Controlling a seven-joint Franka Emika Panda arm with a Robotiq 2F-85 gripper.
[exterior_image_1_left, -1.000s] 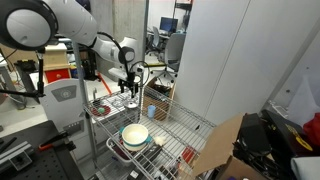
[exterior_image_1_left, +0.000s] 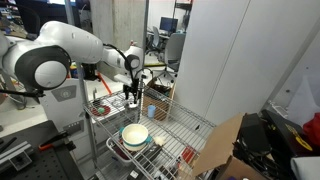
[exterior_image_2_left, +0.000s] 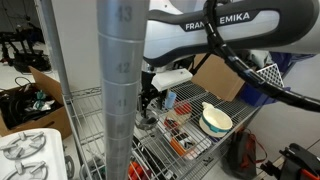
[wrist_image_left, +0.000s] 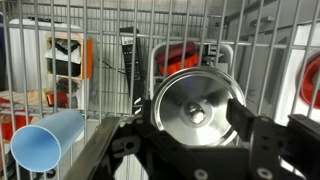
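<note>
A round silver lid (wrist_image_left: 195, 108) with a small central knob lies on the wire rack, below my gripper in the wrist view. The fingers (wrist_image_left: 146, 112) stand apart on either side of the lid's middle, with the knob roughly between them in this view. I cannot tell how much height separates the fingertips from the knob. In exterior view 1 the gripper (exterior_image_1_left: 130, 94) points down over the rack, close above the lid (exterior_image_1_left: 131, 104). Nothing is seen held.
A blue cup (wrist_image_left: 48, 138) lies at the wrist view's lower left. A red-rimmed item (wrist_image_left: 310, 80) is at its right edge. A pale bowl (exterior_image_1_left: 134, 134) stands nearer the rack's front, and an open cardboard box (exterior_image_1_left: 220, 145) is at the right.
The arm has come down over the past second, its links sinking lower in exterior view 1 and the gripper dropping closer to the lid. The rack's contents look unmoved.
</note>
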